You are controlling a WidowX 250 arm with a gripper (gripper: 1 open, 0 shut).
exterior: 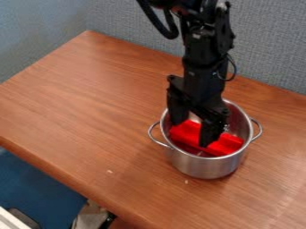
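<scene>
A steel pot (208,165) with two side handles stands on the wooden table (84,116), right of centre. A red object (224,145) lies inside it, its exact shape partly hidden. My black gripper (191,128) reaches down from above over the pot, its fingers open at about rim height, above the red object.
The table's left and front part is bare. Its front-left edge drops to a blue floor area (30,188), with some light items at the bottom left. A grey padded wall (120,22) runs behind the table.
</scene>
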